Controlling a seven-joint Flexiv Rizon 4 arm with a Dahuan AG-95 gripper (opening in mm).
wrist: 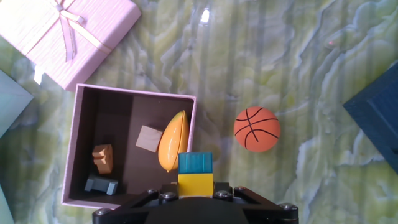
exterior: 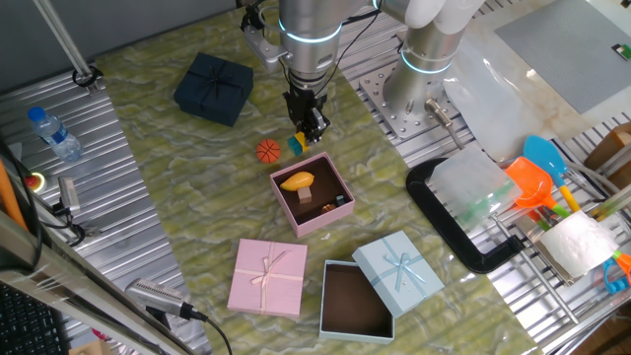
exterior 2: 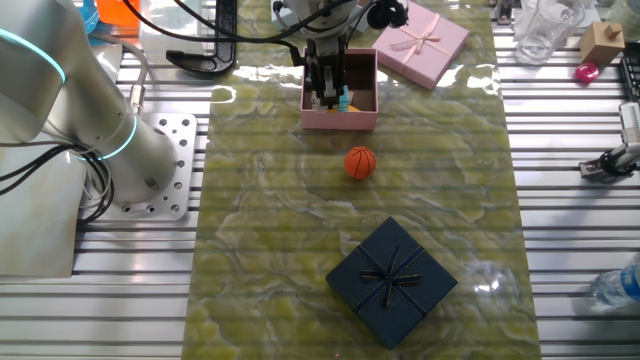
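My gripper is shut on a block [wrist: 195, 163], teal at one end and yellow at the other. In exterior view 1 the block [exterior: 297, 144] hangs just outside the near-arm edge of the open pink box [exterior: 280, 210]. Inside that box lie a yellow mango-like fruit [wrist: 174, 142], a pale wooden cube [wrist: 149, 138], a brown wooden piece [wrist: 103, 158] and a dark grey piece [wrist: 101, 185]. An orange toy basketball [wrist: 257, 129] rests on the table outside the box, apart from my gripper.
A pink lid [exterior: 267, 278] lies beyond the pink box. Near it stands an open light-blue box [exterior: 329, 328], its lid [exterior: 399, 272] leaning across one edge. The closed dark-blue box [exterior: 214, 89] sits apart. A black clamp [exterior: 449, 225] flanks the table; bare table surrounds the ball.
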